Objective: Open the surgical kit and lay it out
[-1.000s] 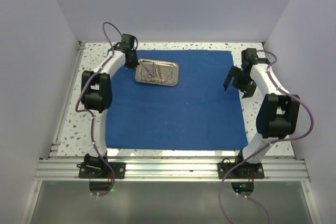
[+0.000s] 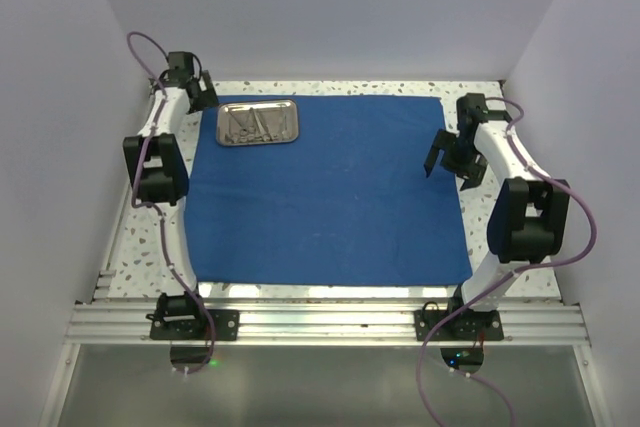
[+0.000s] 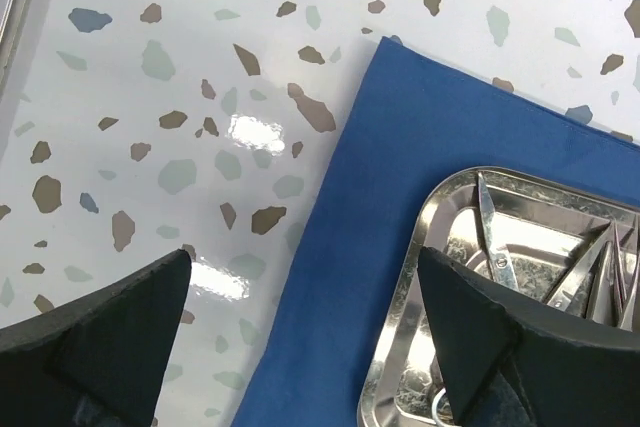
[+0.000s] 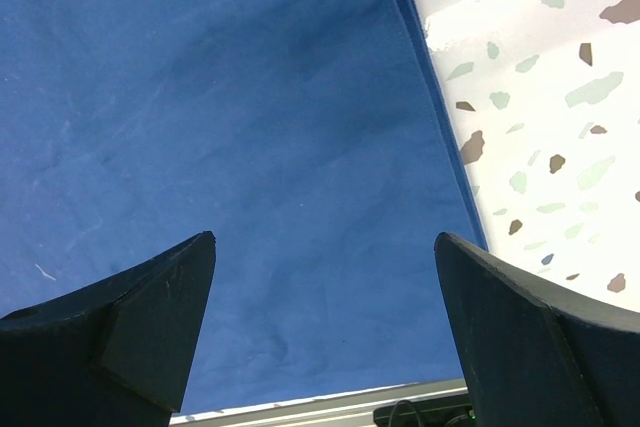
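Observation:
A metal tray (image 2: 222,139) holding several steel instruments lies near the far left corner of the spread blue cloth (image 2: 330,207). Scissors and slim tools (image 3: 578,277) show inside it in the left wrist view. My left gripper (image 2: 203,94) is open just left of the tray, above the cloth's edge; in the left wrist view its right finger (image 3: 500,357) covers part of the tray. Nothing sits between its fingers. My right gripper (image 2: 452,160) stands open over the cloth's right edge, with only bare cloth visible between its fingers.
Speckled white tabletop (image 2: 140,247) borders the cloth on its sides and far edge. Grey walls (image 2: 330,17) enclose the table at the back and both sides. The middle and front of the cloth are clear.
The tray slid left and toward the back into the cloth's far left corner, along with my left gripper. That gripper has moved off the tray's left side. The right arm stayed nearly still.

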